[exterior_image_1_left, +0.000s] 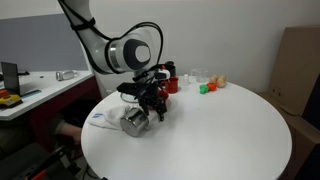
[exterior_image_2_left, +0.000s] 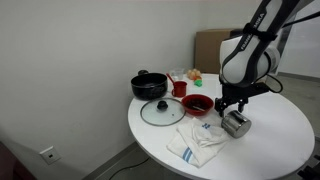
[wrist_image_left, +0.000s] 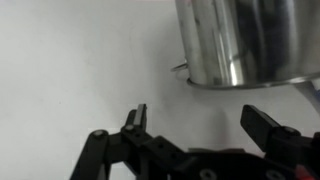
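A shiny steel pot (exterior_image_1_left: 134, 122) is tipped over on the white round table, its mouth toward the front left in exterior view 1. The same pot (exterior_image_2_left: 236, 124) leans beside the white cloth in exterior view 2. Metal wall of the pot (wrist_image_left: 250, 40) fills the upper right of the wrist view, beyond the fingertips. My gripper is open, with only bare tabletop visible between its fingers. From outside, the gripper (exterior_image_1_left: 160, 108) is low, right beside the pot; whether they touch is unclear.
A white cloth (exterior_image_2_left: 198, 142) lies beside the pot. Behind are a red bowl (exterior_image_2_left: 197, 105), a glass lid (exterior_image_2_left: 162, 111), a black pot (exterior_image_2_left: 153, 84) and a red mug (exterior_image_2_left: 179, 89). The table's right side (exterior_image_1_left: 230, 130) is clear.
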